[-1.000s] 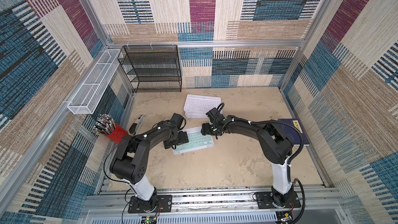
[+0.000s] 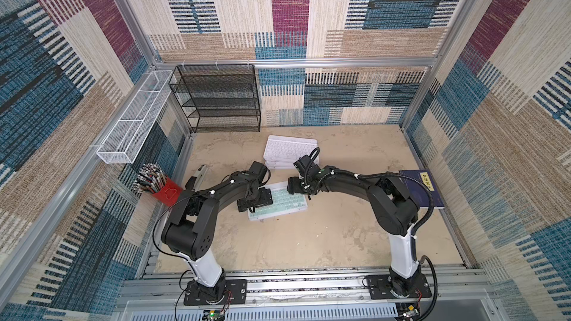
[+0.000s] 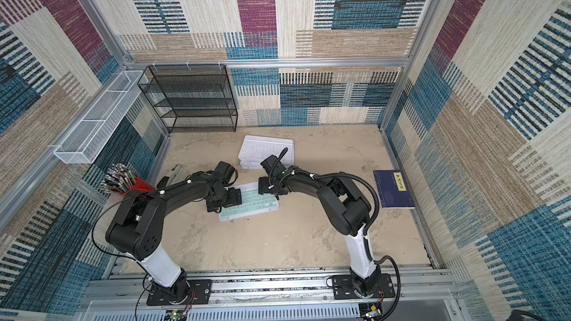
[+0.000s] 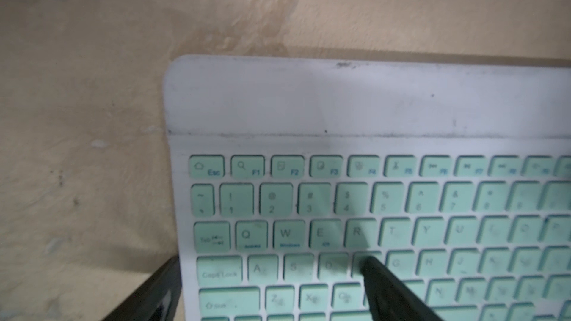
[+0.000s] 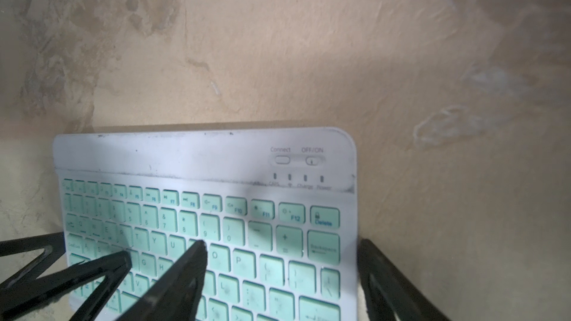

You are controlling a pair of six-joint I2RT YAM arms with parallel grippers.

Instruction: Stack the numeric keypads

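A white keyboard with pale green keys [image 2: 284, 202] lies flat on the table, slightly slanted in the top left view. Over its left end is my left gripper, open: one finger [image 4: 160, 291] stands just outside the left edge, the other above the keys. My right gripper is open over the right end, its right finger [image 5: 380, 285] close to the right edge and its left finger over the keys. Whether any fingertip touches the keyboard, I cannot tell. Farther back, several white keyboards form a stack [image 2: 290, 147].
Just behind my right gripper stands the stack. A dark blue book [image 3: 392, 189] lies at the right edge. On the left are a red pen holder [image 2: 168, 192] and a black wire shelf [image 2: 217, 104]. The table front is clear.
My left gripper has shifted slightly to the right over the keyboard. My right gripper has moved barely, a little leftward. The keyboard and the stack look unmoved.
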